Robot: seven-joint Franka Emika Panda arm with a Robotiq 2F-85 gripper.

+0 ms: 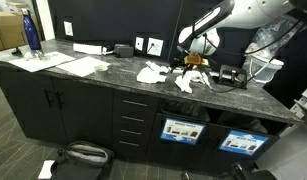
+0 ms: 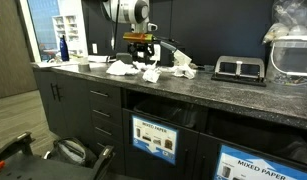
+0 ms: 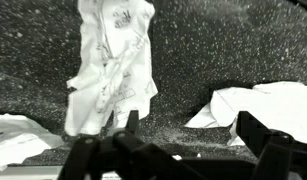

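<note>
Crumpled white paper or cloth pieces lie on the dark speckled counter. In the wrist view, one long piece is ahead and left of centre, another white piece is at the right, and a third is at the lower left. Above them is my gripper, open, its black fingers wide apart and countertop and the tip of the right-hand white piece showing between them. From exterior view 1, the gripper hangs low over the back of the pile; exterior view 2 has it above the white pieces too.
Bins labelled mixed paper sit below the counter. A three-hole paper punch and a clear container stand along the counter. A blue bottle is at the far left; a dark bag lies on the floor.
</note>
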